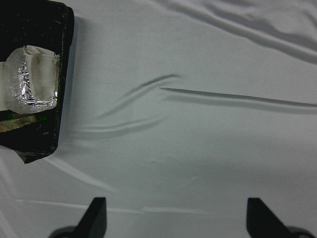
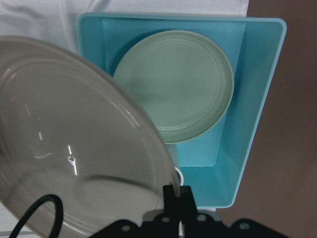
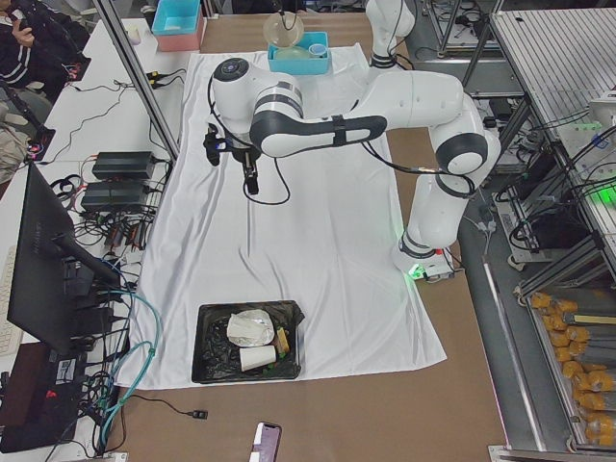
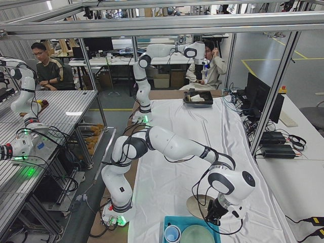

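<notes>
My right gripper is shut on the rim of a beige plate [image 2: 69, 129], which hangs beside and partly over a blue bin [image 2: 267, 74] in the right wrist view. Inside the bin lie a green plate [image 2: 173, 84] and, partly hidden, a white cup [image 4: 172, 233]. My left gripper is open above the white cloth [image 1: 198, 148], with nothing between its fingers.
A black tray [image 3: 207, 342] holding foil, paper and scraps sits at the far end of the cloth. A phone [image 3: 265, 443] lies on the brown table edge. A monitor and cables line one side. The cloth's middle is clear.
</notes>
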